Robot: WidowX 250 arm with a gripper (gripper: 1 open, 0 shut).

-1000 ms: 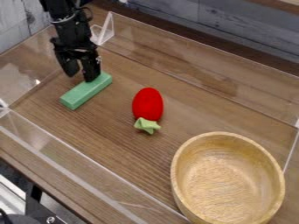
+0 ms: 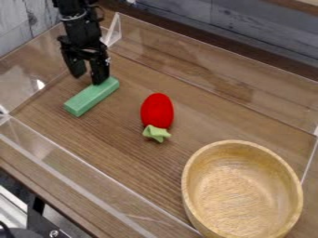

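A black gripper (image 2: pixel 86 71) hangs at the upper left, its fingers open, just above the upper end of a green rectangular block (image 2: pixel 91 97) lying flat on the wooden table. To the right of the block lies a red oval object (image 2: pixel 158 112), with a small light-green piece (image 2: pixel 156 133) at its lower end. Whether the fingertips touch the green block cannot be told from this view.
A large round tan bowl (image 2: pixel 241 151) occupies the lower right. The wooden table (image 2: pixel 224 84) is bare at the back right and in the lower middle. A wall runs along the back.
The gripper has shifted very slightly since about a second ago. The block, red object and bowl have not visibly moved.
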